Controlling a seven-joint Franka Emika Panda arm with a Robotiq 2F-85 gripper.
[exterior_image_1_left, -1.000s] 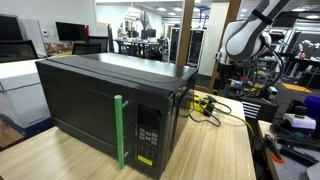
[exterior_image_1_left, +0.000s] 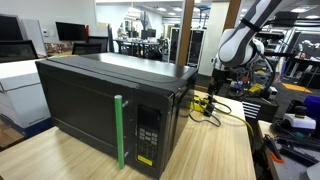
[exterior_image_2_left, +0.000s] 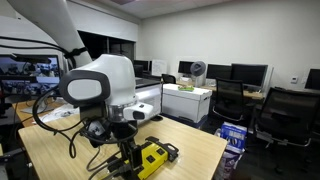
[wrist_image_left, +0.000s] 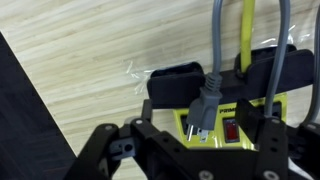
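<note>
A yellow power strip (wrist_image_left: 240, 133) with black ends and a red switch lies flat on the wooden table, also visible in exterior view 2 as a yellow block (exterior_image_2_left: 150, 160). A grey cord's plug (wrist_image_left: 206, 106) rests over the strip, its metal prongs showing. Directly above, my gripper points down, with a finger to either side of the plug and gaps between. The fingers are open, and nothing is seen held. In exterior view 1 the gripper (exterior_image_1_left: 212, 86) is low over the strip, behind the microwave, its fingertips too small to make out.
A large black microwave (exterior_image_1_left: 120, 105) with a green handle fills much of the table. Yellow and grey cables (exterior_image_1_left: 235, 117) trail near the strip. Bare tabletop (exterior_image_2_left: 195, 145) lies to the strip's right in exterior view 2.
In exterior view 1 my arm has come leftward and lower, toward the power strip. The microwave and cables look unmoved.
</note>
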